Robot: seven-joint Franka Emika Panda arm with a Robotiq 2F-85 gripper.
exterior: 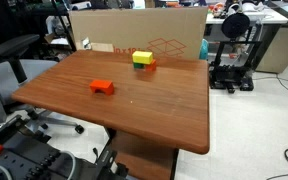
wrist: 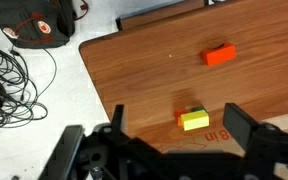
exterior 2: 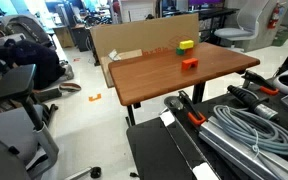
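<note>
A red block [wrist: 219, 54] lies alone on the brown table [wrist: 144, 75], apart from the other blocks. It also shows as a small red block [exterior: 102, 87] in exterior view 1 and as a red block [exterior 2: 190, 63] in exterior view 2. Farther back, a yellow block [exterior: 142, 57] rests on top of a small cluster, with a bit of red and green showing beneath it. From the wrist, that yellow block [wrist: 194, 120] has a green edge and a red piece [wrist: 178, 117] beside it. My gripper is open high above the table, its fingers spread wide and holding nothing.
A cardboard panel [exterior: 134, 30] stands along the table's back edge, behind the cluster. Much of the tabletop is bare. A black bag [wrist: 39, 22] and loose black cables [wrist: 9, 85] lie on the floor beyond the table.
</note>
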